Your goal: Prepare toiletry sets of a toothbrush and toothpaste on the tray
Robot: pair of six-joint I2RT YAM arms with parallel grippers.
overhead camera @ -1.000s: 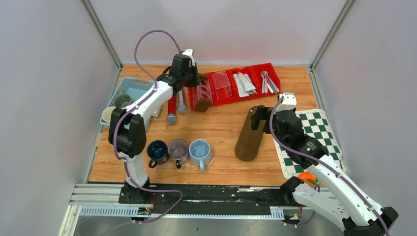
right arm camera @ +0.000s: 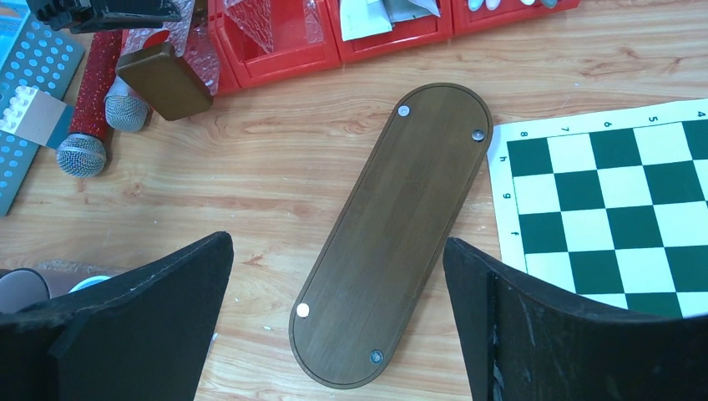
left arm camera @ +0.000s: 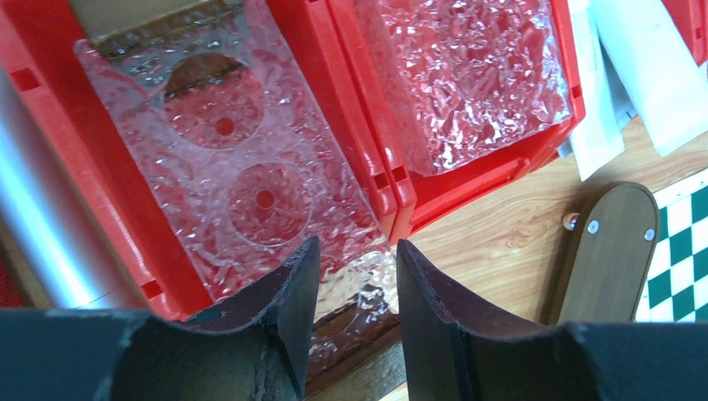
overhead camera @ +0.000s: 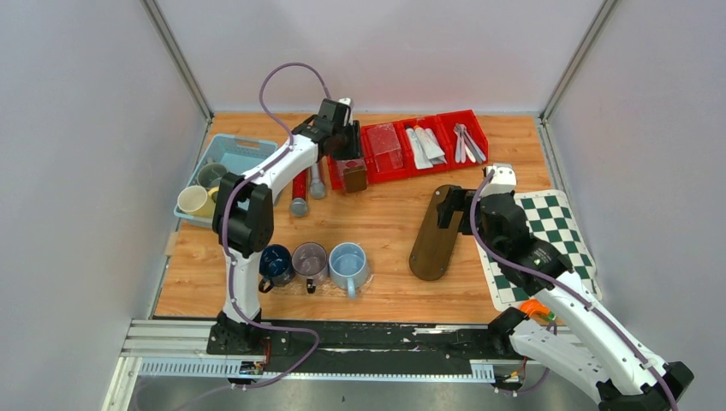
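My left gripper hangs over the left end of the red tray [overhead camera: 445, 167], its fingers partly apart above a clear bubbly holder [left arm camera: 225, 167] with round holes; nothing shows held. A second clear holder [left arm camera: 472, 75] sits in the neighbouring compartment. White toothpaste-like tubes [overhead camera: 420, 147] lie in a compartment further right, and several slim handled items [overhead camera: 468, 144], possibly toothbrushes, fill the rightmost one. My right gripper is open and empty above a brown oval board [right arm camera: 384, 225].
Two microphones [overhead camera: 299, 205] lie left of the tray. A blue basket [overhead camera: 240, 147] with cups is at the left, three mugs [overhead camera: 348, 261] stand in front. A checkered mat [overhead camera: 556, 223] lies at the right. The middle of the table is fairly clear.
The left arm has shifted a little to the right over the tray's left end, covering more of the clear holder. The right arm is nearly still.
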